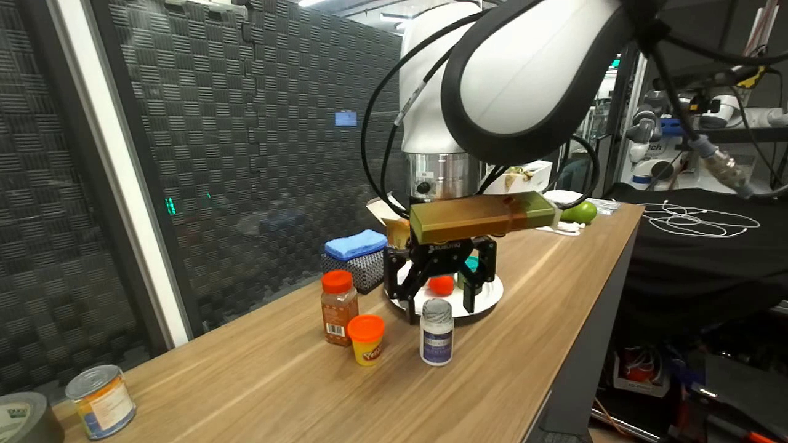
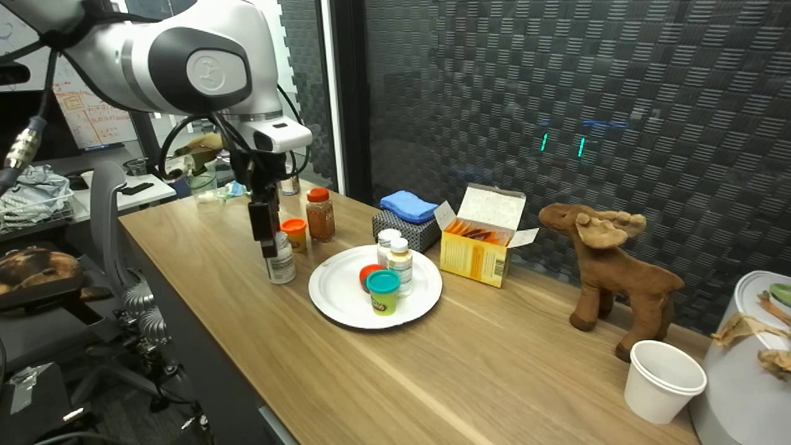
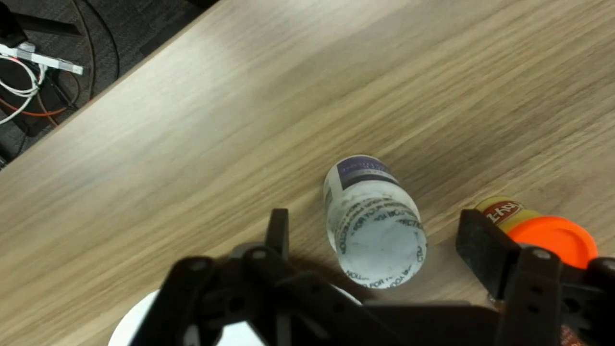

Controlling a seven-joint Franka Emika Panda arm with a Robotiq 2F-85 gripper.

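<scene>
A white pill bottle (image 1: 436,336) with a purple label and clear-wrapped cap stands upright on the wooden counter. In the wrist view, this bottle (image 3: 375,230) appears in the gap between the spread fingers of my gripper. The gripper (image 1: 440,306) is open just over the bottle's top, with nothing held. From the other side, the gripper's dark fingers (image 2: 263,222) hide the cap, while the lower part of the bottle (image 2: 281,267) shows. Behind it a white plate (image 2: 334,300) carries two white bottles, a red ball and a teal-lidded Play-Doh tub (image 2: 383,292).
Close beside the bottle stand an orange-lidded Play-Doh tub (image 1: 366,341) and a spice jar (image 1: 339,310). A blue cloth (image 2: 408,207) on a patterned box, a tea box (image 2: 474,252), a toy moose (image 2: 615,274) and paper cups (image 2: 662,382) line the wall side. The front counter is clear except for a can and a roll of tape at the left.
</scene>
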